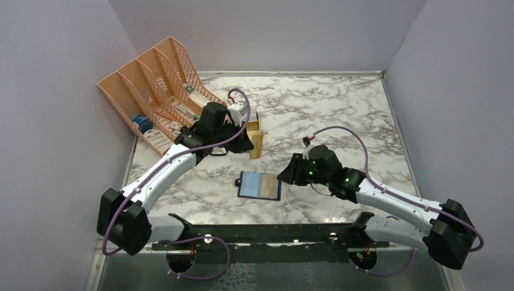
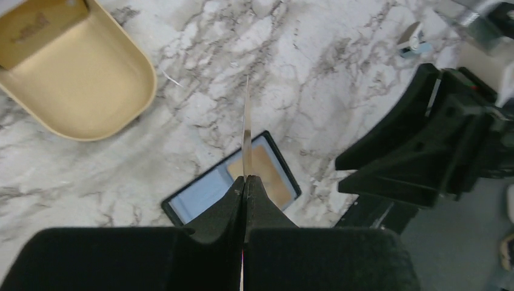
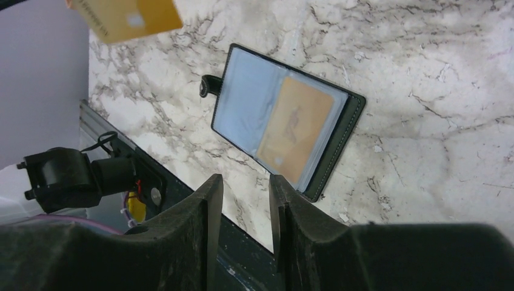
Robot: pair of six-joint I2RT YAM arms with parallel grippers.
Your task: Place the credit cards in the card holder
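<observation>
My left gripper (image 1: 245, 144) is shut on a gold credit card (image 1: 256, 145), seen edge-on beyond its fingertips in the left wrist view and at the top left of the right wrist view. Below it lies the card holder (image 3: 239, 97), opened flat, with blue and tan panels under clear sleeves and a dark tab on one side. My right gripper is part open beside the holder's right end, low in the right wrist view, nothing between its fingers.
A cream container (image 2: 85, 73) with gold inside stands behind the left gripper. A peach slotted organiser (image 1: 151, 73) with tubes and other items fills the back left. The right and back of the marble table (image 1: 339, 103) are otherwise clear.
</observation>
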